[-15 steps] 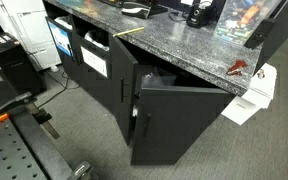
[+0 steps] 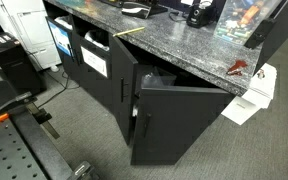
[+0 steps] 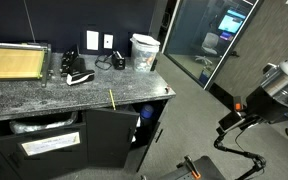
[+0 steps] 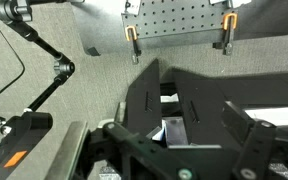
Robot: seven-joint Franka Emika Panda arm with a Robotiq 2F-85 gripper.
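Two dark cabinet doors stand swung out from under the counter: the near door (image 2: 176,125) and the narrower door (image 2: 124,85). Between them the cabinet interior shows only partly, with a blue item (image 3: 147,111) inside. From above, the wrist view shows the door tops (image 4: 206,98) spread apart around a pale gap. My gripper is open along the bottom of that view, with nothing seen between its fingers. In exterior view 2 the gripper (image 3: 228,122) hangs at the right, clear of the doors.
The granite counter (image 3: 104,95) carries a yellow pencil (image 3: 112,98), a clear tub (image 3: 144,52) and a small red item (image 2: 237,67). A perforated metal table (image 4: 189,20) with orange-handled clamps (image 4: 132,34) lies opposite the cabinet. Bare carpet (image 2: 94,130) separates them.
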